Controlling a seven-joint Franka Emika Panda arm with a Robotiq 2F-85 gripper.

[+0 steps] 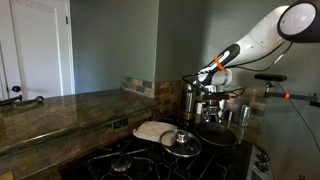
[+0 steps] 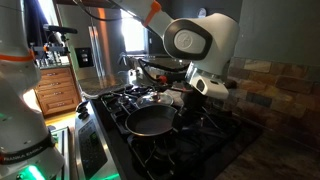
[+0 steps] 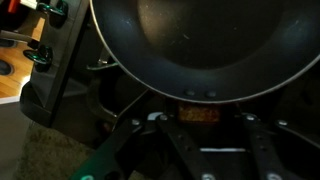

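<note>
A dark frying pan point(image 2: 150, 120) sits over the stove in exterior view 2, its rim close to level. Its wide black bowl point(image 3: 205, 45) fills the upper part of the wrist view, with two rivets near the handle side. My gripper is shut on the pan's handle point(image 3: 198, 113), of which a brownish piece shows just past the rim. The fingers are dark and hard to make out. In exterior view 1 the pan point(image 1: 215, 134) is at the right end of the stove, below the arm. Whether its base touches the grates cannot be told.
A glass lid point(image 1: 181, 144) lies on the stove left of the pan, with a pale flat board or cloth point(image 1: 154, 131) behind it. Metal canisters point(image 1: 244, 115) stand at the back right. The long counter point(image 1: 70, 115) at the left is clear.
</note>
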